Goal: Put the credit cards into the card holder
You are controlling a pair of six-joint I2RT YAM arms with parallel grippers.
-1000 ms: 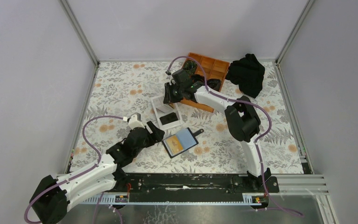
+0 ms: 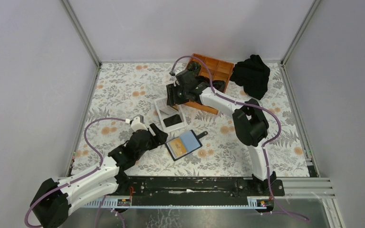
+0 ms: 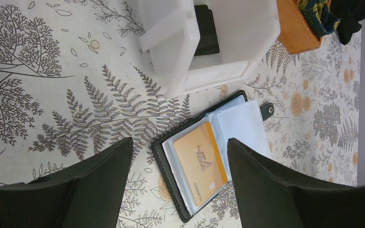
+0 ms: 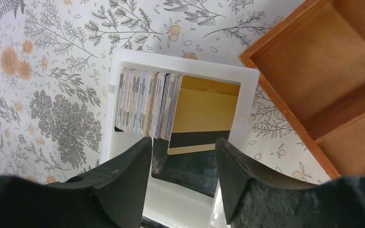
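A white plastic tray (image 4: 247, 95) holds a row of edge-up cards (image 4: 142, 102), yellow cards (image 4: 202, 109) and dark ones beneath. My right gripper is open directly over it, nothing between its fingers. The card holder (image 2: 175, 154) lies open on the cloth in front of the tray, an orange card (image 3: 197, 164) in its left sleeve and a pale clear sleeve beside it. My left gripper stands open above the holder's left side, nothing held.
A wooden compartment box (image 4: 304, 128) with dark cloths stands behind and right of the tray, with a black cloth (image 2: 250, 76) at back right. The table's left side and front right are clear.
The right arm has shifted slightly over the tray, its elbow a little rightward compared with one second ago. The left arm and the objects have not moved.
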